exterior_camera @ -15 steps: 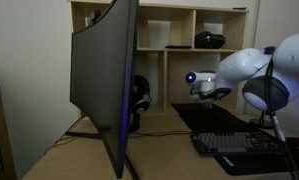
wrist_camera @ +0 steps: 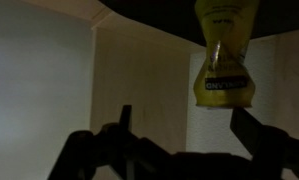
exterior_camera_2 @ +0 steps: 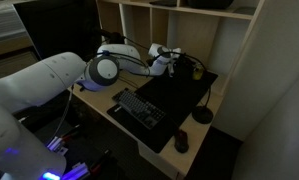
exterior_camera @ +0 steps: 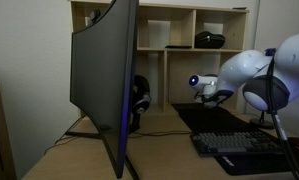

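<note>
A yellow bottle with dark lettering [wrist_camera: 226,60] fills the upper right of the wrist view, its narrow waist above a wider end. In exterior view 2 the yellow bottle [exterior_camera_2: 198,72] stands near the back of the dark mat. My gripper is open, its two fingers spread at the bottom of the wrist view with nothing between them. The bottle appears ahead of the right finger and apart from it. In exterior view 1 the arm blocks sight of the bottle.
A dark keyboard [exterior_camera_2: 136,108] lies on the mat, with a mouse [exterior_camera_2: 182,142] to its right. The large monitor [exterior_camera: 101,75] stands at the left of exterior view 1. Wooden shelves [exterior_camera: 176,14] rise behind the desk; a dark case [exterior_camera: 209,40] sits on one.
In exterior view 1 the arm's wrist has shifted slightly right and down. The keyboard, monitor and shelves have stayed put.
</note>
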